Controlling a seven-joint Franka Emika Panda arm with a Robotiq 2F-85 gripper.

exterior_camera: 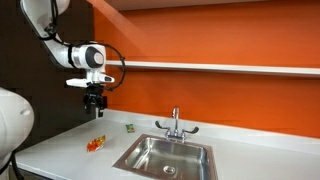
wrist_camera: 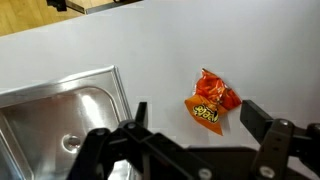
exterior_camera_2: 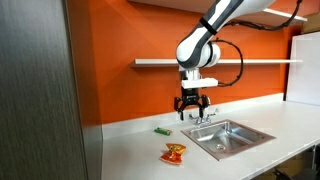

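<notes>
A crumpled red-orange packet (exterior_camera: pixel 96 144) lies on the white counter, left of the sink. The same packet (exterior_camera_2: pixel 173 153) shows in the second exterior view. My gripper (exterior_camera: pixel 95 106) hangs above the counter, pointing down and clear of the packet. In the wrist view the fingers (wrist_camera: pixel 141 113) stand wide apart with nothing held, and the packet (wrist_camera: pixel 212 100) appears below, nearer the right finger. A small green item (exterior_camera_2: pixel 163 131) rests further back on the counter.
The steel sink (exterior_camera: pixel 122 161) is set into the counter, with a two-handled faucet (exterior_camera: pixel 176 125) behind it. A long white shelf (exterior_camera: pixel 220 69) runs along the orange wall. Bare counter surrounds the packet.
</notes>
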